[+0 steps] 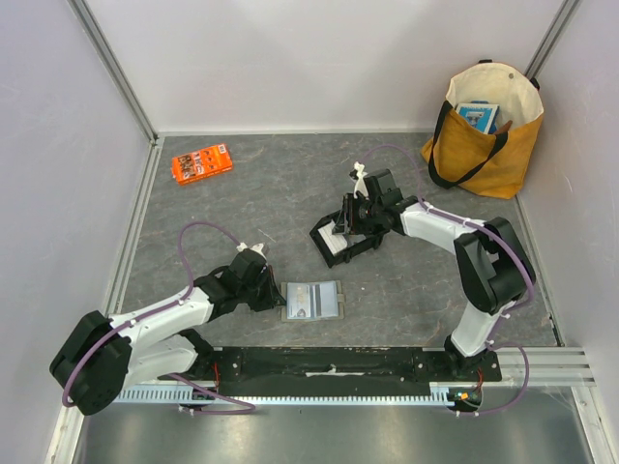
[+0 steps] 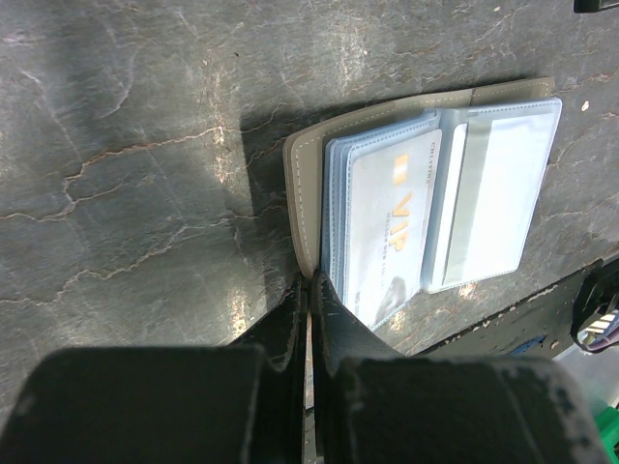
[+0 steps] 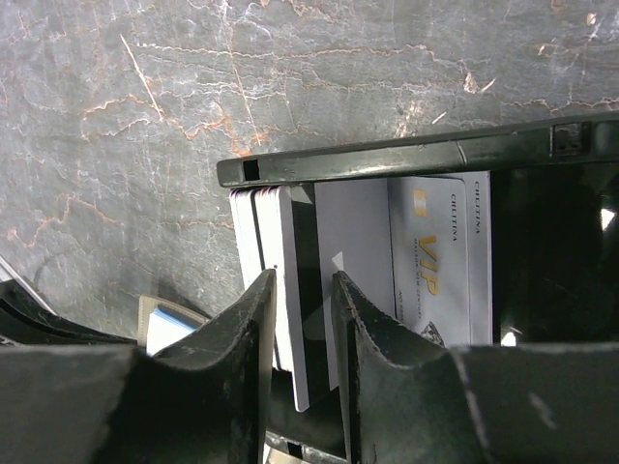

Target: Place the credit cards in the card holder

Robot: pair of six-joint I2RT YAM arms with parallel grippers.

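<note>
The open card holder [image 1: 324, 301] with clear sleeves lies at the front middle; in the left wrist view a VIP card [image 2: 382, 217] shows in it. My left gripper is shut at its near left edge. Farther back is a black tray [image 3: 406, 145] holding grey VIP cards [image 3: 430, 271] and a stack of white-edged cards [image 3: 271, 280] at one end. My right gripper is part open over the tray, fingertips either side of the stack's inner edge; whether they touch it I cannot tell.
An orange packet [image 1: 201, 162] lies at the back left. A yellow tote bag [image 1: 508, 155] stands at the back right. The left of the grey table is largely clear.
</note>
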